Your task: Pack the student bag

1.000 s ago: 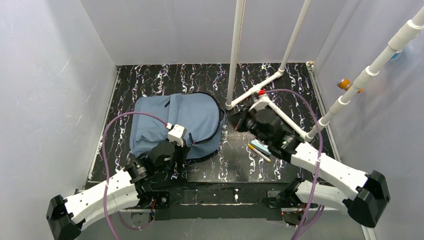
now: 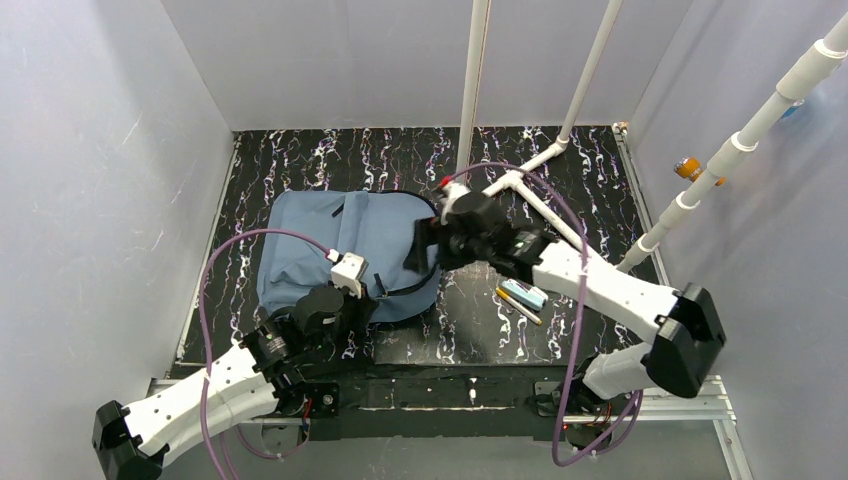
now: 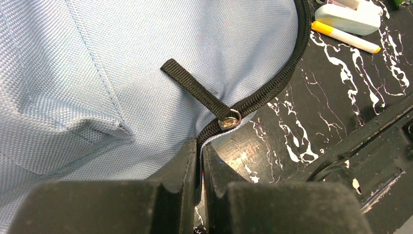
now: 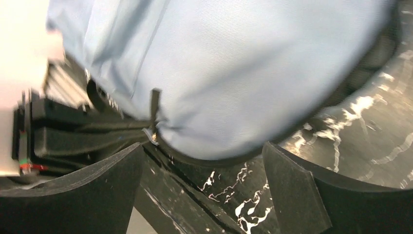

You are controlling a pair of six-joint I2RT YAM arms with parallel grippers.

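Note:
A light blue student bag (image 2: 310,230) lies flat on the dark marbled table. Along its edge runs a black zipper (image 3: 287,73), and a black pull tab (image 3: 197,90) sits close to the left fingertips. My left gripper is shut on the bag's zipper edge at the near corner. Over the bag's right side hangs my right gripper, open, its fingers wide apart with nothing between them. To the right of the bag lie a yellow-and-white marker (image 2: 518,306) and a pale blue item (image 2: 524,293), side by side.
A white pipe frame (image 2: 545,150) stands behind and to the right on the table. An orange object (image 2: 687,168) shows near the right wall. Bare table lies in front of the bag, left of the marker.
My right gripper moved left from the open table to above the bag. The left gripper stays nearly still at the bag's near corner.

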